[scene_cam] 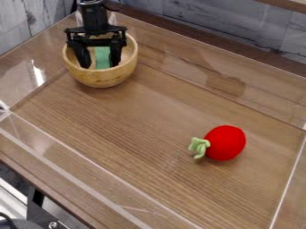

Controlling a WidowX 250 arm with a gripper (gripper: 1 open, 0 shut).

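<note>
A tan bowl (102, 76) sits at the upper left of the table, with a green object (102, 55) inside it. My black gripper (96, 55) reaches down from the top into the bowl, its fingers around the green object. Whether they grip it is unclear.
A red tomato-like object (225, 143) with a green stem lies at the lower right. The middle and right of the wooden table (143, 170) are clear apart from the red tomato-like object. A pale wall runs along the upper left edge.
</note>
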